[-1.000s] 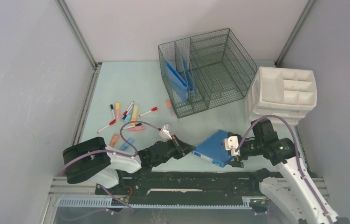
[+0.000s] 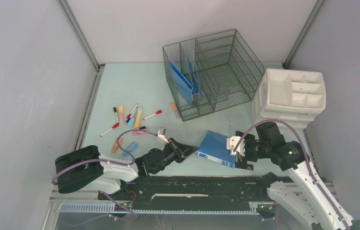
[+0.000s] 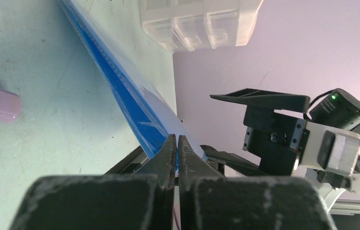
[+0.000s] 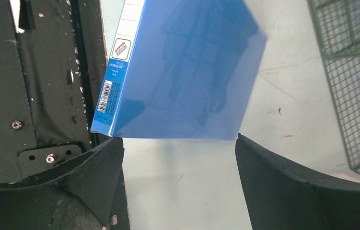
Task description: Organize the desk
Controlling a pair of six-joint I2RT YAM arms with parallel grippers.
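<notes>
A blue folder (image 2: 214, 145) with a white-and-blue label strip is at the front of the desk. My left gripper is shut at its left corner, with the folder's thin edge at the fingertips; in the left wrist view the folder stretches away from them, seen nearly edge-on. From the right side, my right gripper is open, its fingers apart on either side of the folder's near edge, not closed on it. Two more blue folders (image 2: 181, 82) stand in the wire rack (image 2: 226, 100). Markers and highlighters (image 2: 138, 118) lie scattered at left.
A white drawer organizer (image 2: 293, 96) stands at the right, behind my right arm. An orange item (image 2: 173, 106) sits against the rack's left side. Bare desk lies between the rack and the blue folder.
The folder has turned and shifted slightly left, along with my left gripper.
</notes>
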